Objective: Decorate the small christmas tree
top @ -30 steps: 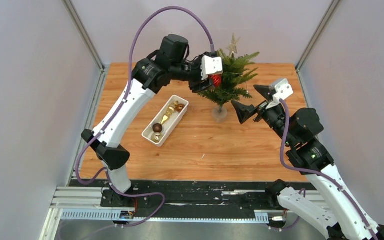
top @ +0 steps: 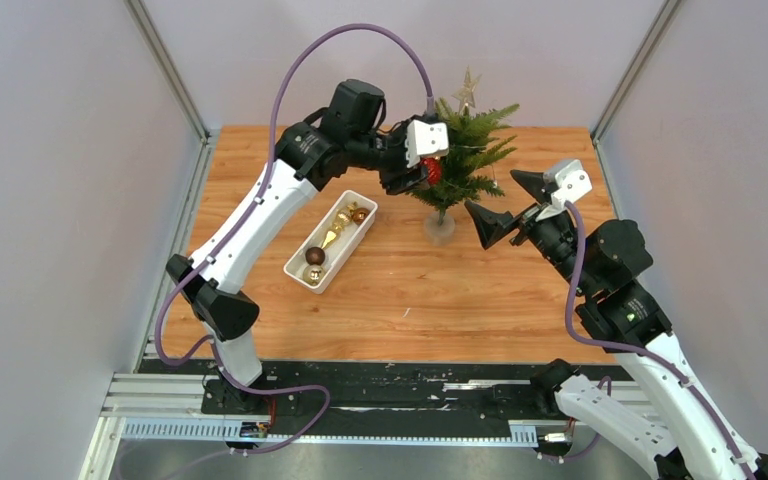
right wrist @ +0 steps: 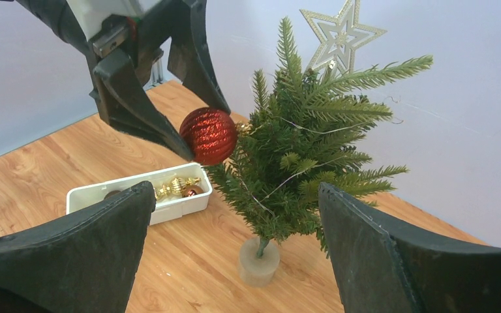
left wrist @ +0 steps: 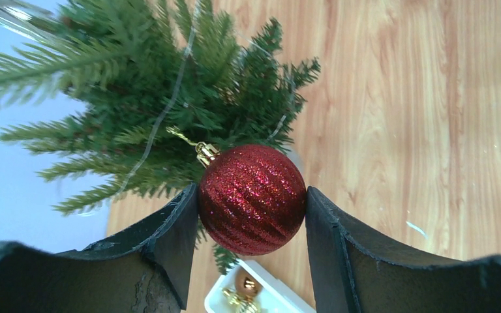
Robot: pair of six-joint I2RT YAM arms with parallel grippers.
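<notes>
A glittery red bauble (left wrist: 253, 199) is pinched between both fingertips of my left gripper, its gold cap and loop pointing at the tree. In the right wrist view the bauble (right wrist: 209, 135) sits against the left side of the small green tree (right wrist: 293, 156); whether its loop touches a branch is hard to tell. A star (right wrist: 342, 34) tops the tree, and thin wire winds round its branches. My right gripper (top: 498, 215) stands open to the right of the tree, nothing between its fingers.
Left of the tree stands a white box (top: 300, 272) with several gold and brown ornaments. The tree's round base (top: 439, 229) rests on the wooden table (top: 440, 310), whose front half is clear. Walls close in the sides and back.
My left gripper, with the red bauble, has shifted slightly right and lower in the top view. The right arm has edged a little to the right.
</notes>
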